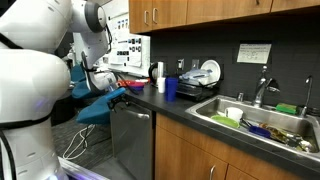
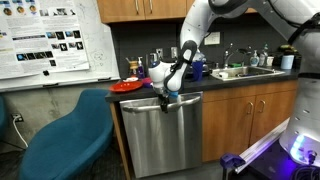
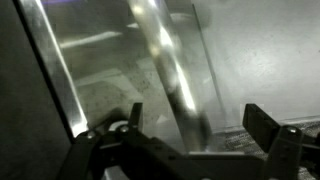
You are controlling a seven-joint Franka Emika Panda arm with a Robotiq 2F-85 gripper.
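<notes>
A stainless steel dishwasher (image 2: 150, 148) stands under the dark counter, its door looking shut, with a bar handle (image 2: 140, 108) across the top. My gripper (image 2: 165, 106) is at handle height in front of it. In the wrist view my gripper is open, with dark fingers (image 3: 262, 128) set wide apart. The shiny handle (image 3: 166, 50) runs diagonally into the space between them in the picture. Whether either finger touches the bar, I cannot tell. Exterior view 1 shows the dishwasher (image 1: 133, 140) edge-on, the arm's wrist reaching its upper front.
On the counter (image 1: 185, 108) are a blue container (image 1: 171, 88), a red bowl or pan (image 2: 126, 86) and a dish rack. A sink (image 1: 262, 120) holding several items is further along. A blue-green chair (image 2: 70, 145) occupies the floor beside the dishwasher.
</notes>
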